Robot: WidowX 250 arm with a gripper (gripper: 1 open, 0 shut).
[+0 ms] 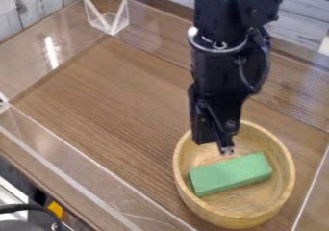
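Note:
A green block (229, 174) lies inside a round light-wood bowl (232, 210) at the lower right of the camera view. My black gripper (214, 129) hangs above the back rim of the bowl, higher than the block and apart from it. Its lower parts overlap in this view, so how far it is open is unclear; I see nothing held in it.
The wooden surface (96, 95) is mostly clear to the left and behind. A clear plastic V-shaped holder (107, 18) stands at the back left. Clear walls edge the area, and a yellow object (57, 210) shows at the lower left corner.

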